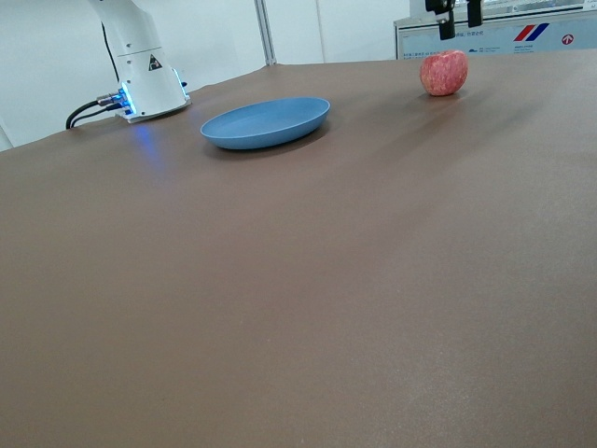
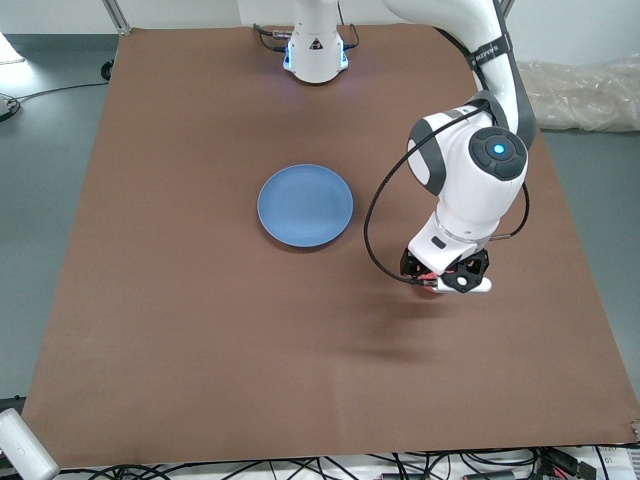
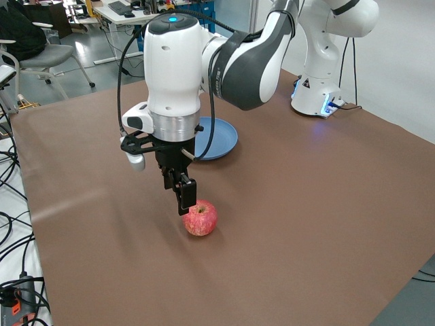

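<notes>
A red apple (image 1: 443,73) rests on the brown table. In the top view my gripper (image 1: 459,28) hangs open just above it, its two black fingers apart and nothing between them. In the right view the gripper (image 3: 183,204) is over the apple (image 3: 199,219). In the left view the wrist (image 2: 450,265) hides most of the apple. A blue plate (image 2: 305,205) lies apart from the apple, also seen as a shallow dish (image 1: 265,123) in the top view.
My arm's white base (image 2: 315,55) stands at the back. The table (image 2: 250,350) is otherwise clear. Cables (image 3: 13,217) run along one edge outside the brown surface.
</notes>
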